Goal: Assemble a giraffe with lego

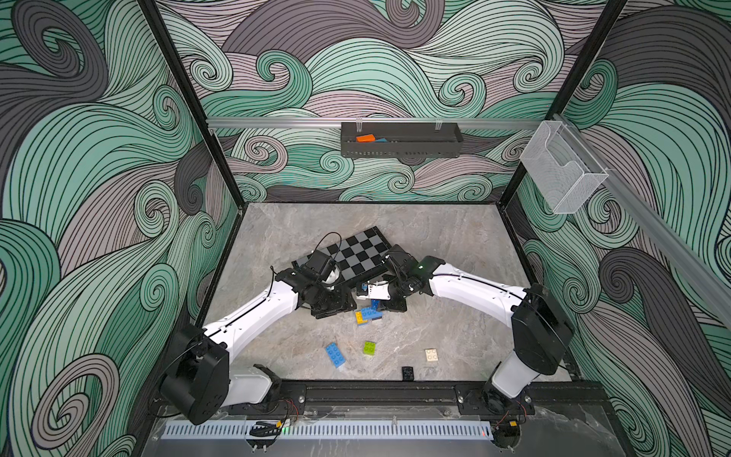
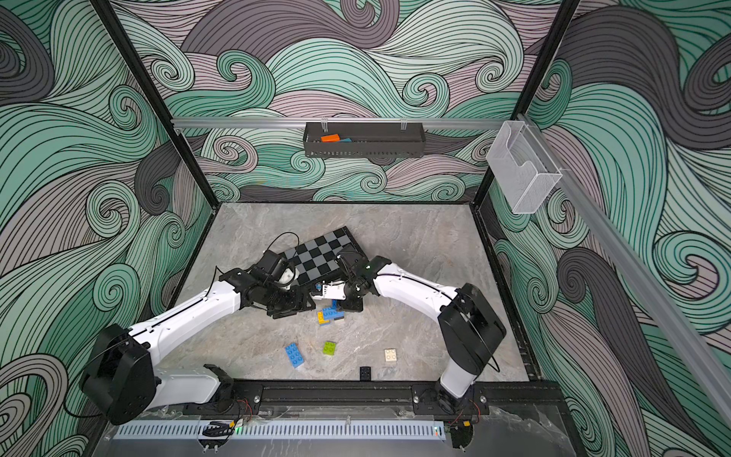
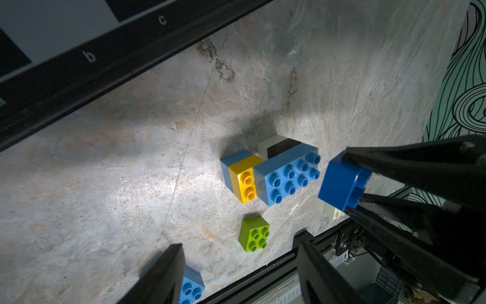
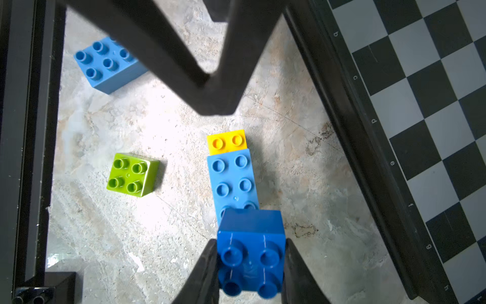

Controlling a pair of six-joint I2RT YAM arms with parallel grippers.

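The partly built model lies on the table; its light blue block (image 3: 288, 174) sits over a yellow brick (image 3: 245, 179), a white brick and a black brick, with another blue brick at its yellow end. My right gripper is shut on a dark blue brick, held by its sides above the block's far end from the yellow; in the left wrist view that dark blue brick (image 3: 343, 182) appears apart from the block. My left gripper is open at the yellow side of the model, nothing between its fingers.
A chessboard (image 1: 365, 251) lies behind the grippers. Nearer the front edge are a green brick (image 1: 369, 348), a loose blue brick (image 1: 335, 354), a white brick (image 1: 431, 355) and a black brick (image 1: 408, 373). Both arms are close together; the table's right side is free.
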